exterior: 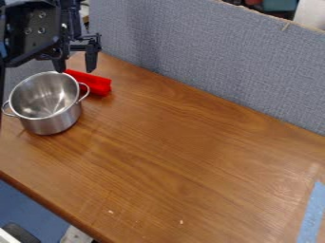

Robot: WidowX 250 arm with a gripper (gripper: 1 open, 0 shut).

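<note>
My black gripper (79,53) is at the upper left, its fingers apart and pointing down, open. Just below it a red object (95,84) lies on the wooden table, partly behind a steel pot (48,116) with wire handles. The pot stands upright at the table's left side, and nothing shows inside it.
The wooden table (203,161) is clear across the middle and right. A grey padded wall (216,57) runs along the back. A pale blue strip (311,214) shows at the lower right edge.
</note>
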